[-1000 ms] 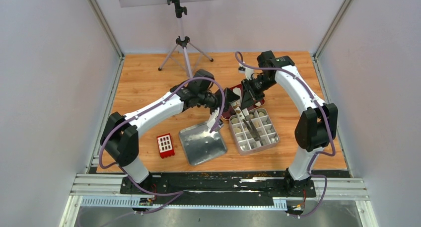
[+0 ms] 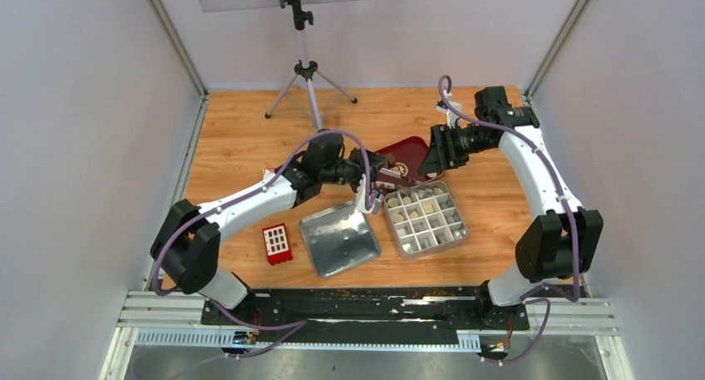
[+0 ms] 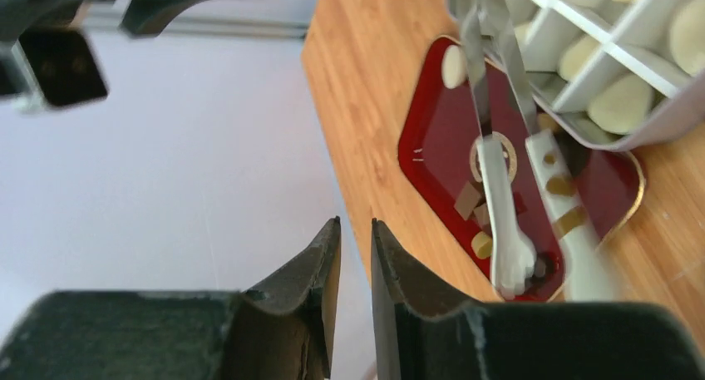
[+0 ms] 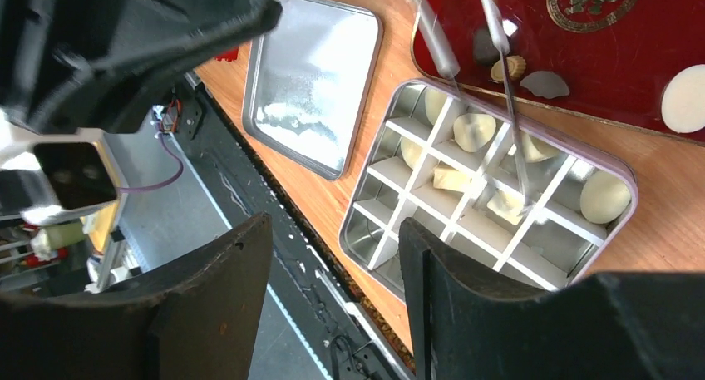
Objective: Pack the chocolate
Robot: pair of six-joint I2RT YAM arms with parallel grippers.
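Note:
A compartment box [image 2: 426, 241] holding pale round and square pieces stands right of centre. Behind it, a red tray [image 4: 632, 31] holds small brown pieces and white discs. A pair of metal tongs with white tips is over box and tray, blurred. My left gripper points toward them in its wrist view, fingers slightly apart with nothing visible between the tips. My right gripper is above the box, fingers apart, nothing between them.
A silver tray [image 2: 339, 239] lies front centre, a red-and-white holder [image 2: 276, 245] to its left. A tripod stands at the back. The table's sides are mostly clear.
My right arm has moved back and rightward, away from my left gripper. My left arm has shifted slightly. The tongs no longer lie as far forward across the box in the top view.

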